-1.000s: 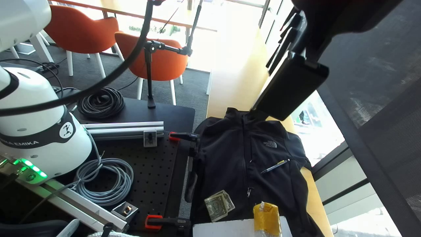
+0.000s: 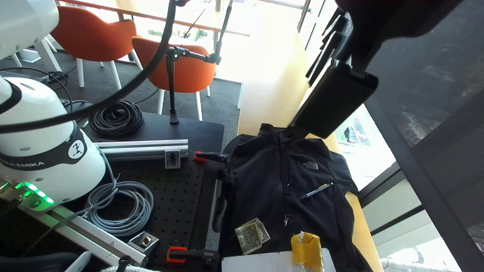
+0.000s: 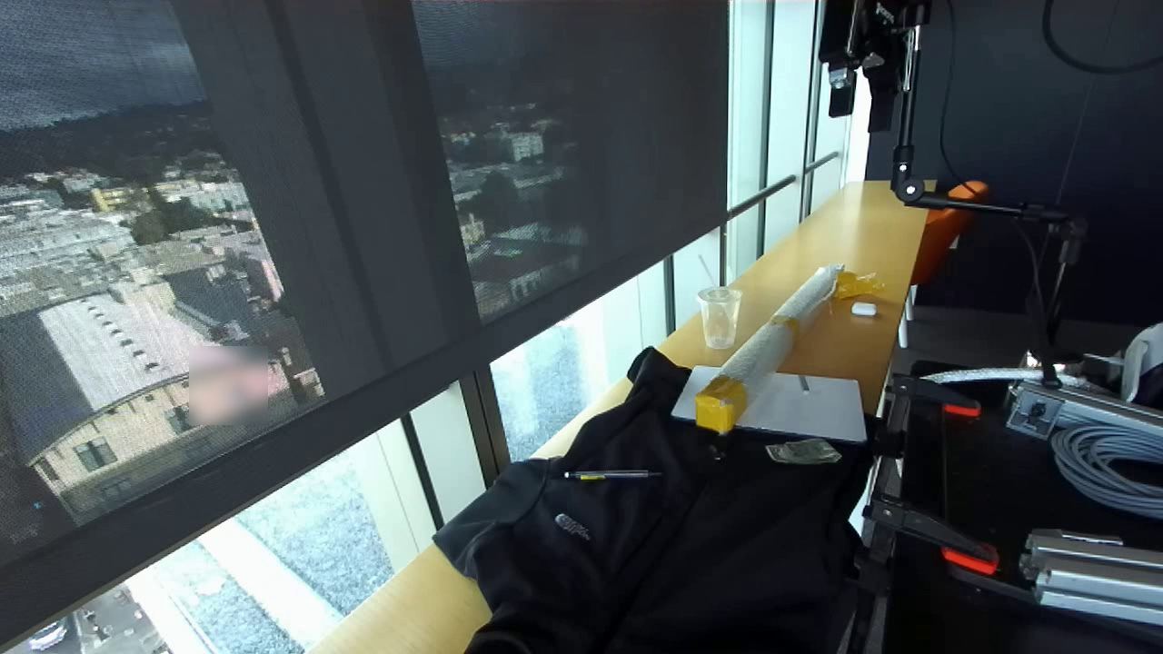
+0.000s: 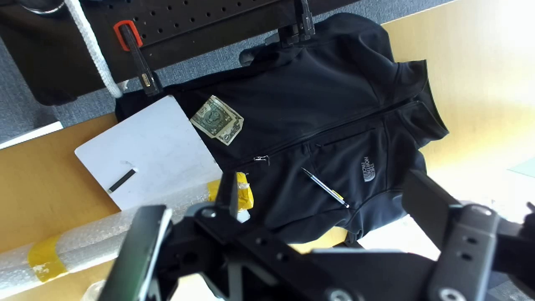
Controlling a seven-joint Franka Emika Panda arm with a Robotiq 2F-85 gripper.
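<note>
My gripper stands open in the wrist view, high above the bench, with nothing between its fingers. In exterior view 1 it hangs at the upper right. Below it a black zip jacket [image 4: 301, 105] lies spread out flat. On the jacket rest a silver and yellow pen [image 4: 324, 187], near the chest logo, and folded dollar bills [image 4: 216, 119] on the opposite side of the zip. A white board [image 4: 155, 145] with a dark marker-like strip [image 4: 122, 180] lies at the jacket's hem. Across the board runs a bubble-wrapped roll [image 4: 95, 246] with yellow tape.
A clear cup [image 3: 720, 316] and a small white case [image 3: 863, 310] stand on the wooden bench [image 3: 872, 223]. Black clamps [image 2: 195, 256] with red pads line the pegboard table's edge. A camera stand [image 2: 171, 86] rises behind. Windows border the bench's other side.
</note>
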